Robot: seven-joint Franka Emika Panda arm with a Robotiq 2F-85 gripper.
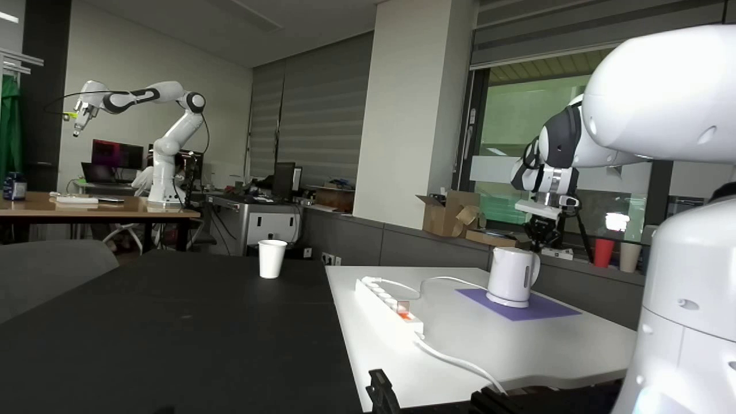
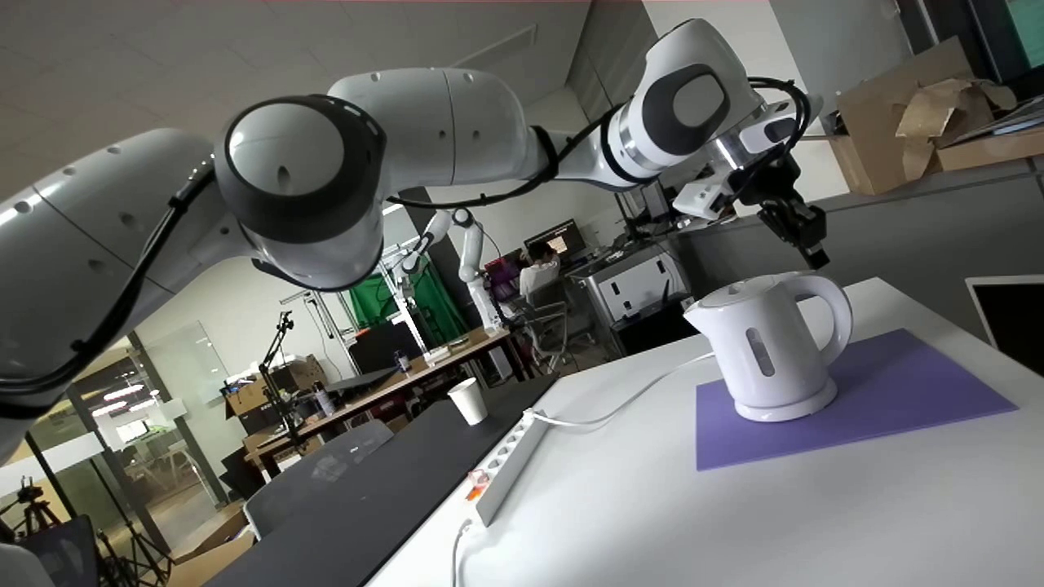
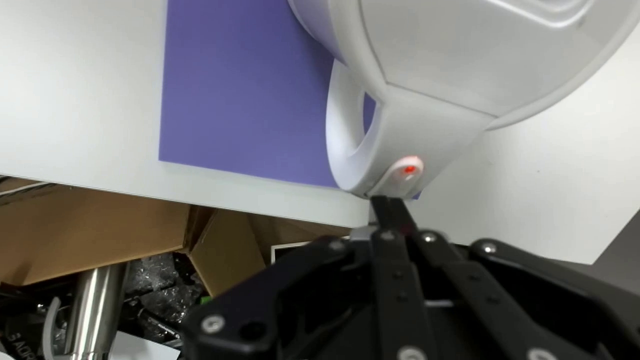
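Note:
A white electric kettle (image 2: 766,347) stands upright on a purple mat (image 2: 905,396). In the wrist view, the switch (image 3: 397,176) at the outer end of its handle (image 3: 354,150) shows a lit red light. My gripper is shut, its black fingertips together and nothing visible between them. They appear right beside the switch's lower end in that view; contact cannot be made out. From exterior view 2, the gripper (image 2: 816,260) hangs tilted just above the handle. Part of it is behind the kettle in exterior view 1.
A white power strip (image 1: 390,307) with an orange-lit switch lies along the white table's left edge, a cable running toward the kettle. On the adjoining black table is a white paper cup (image 1: 272,259). Cardboard boxes (image 3: 90,231) sit beyond the table edge. Much of the white table is bare.

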